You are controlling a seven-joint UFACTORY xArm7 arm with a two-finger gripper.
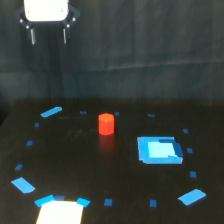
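Note:
A small red block rests on the dark table, left of the middle. To its right and nearer the camera lies a white square framed by blue tape; its surface looks bare. High at the top left hangs my gripper, pointing down, well above and to the left of the block. Its two thin dark fingers stand wide apart, so it is open, with nothing between them.
Several blue tape pieces mark the black table, including strips at the left and right. A bright white shape fills part of the front left edge. Dark curtain hangs behind. Between block and square the table is clear.

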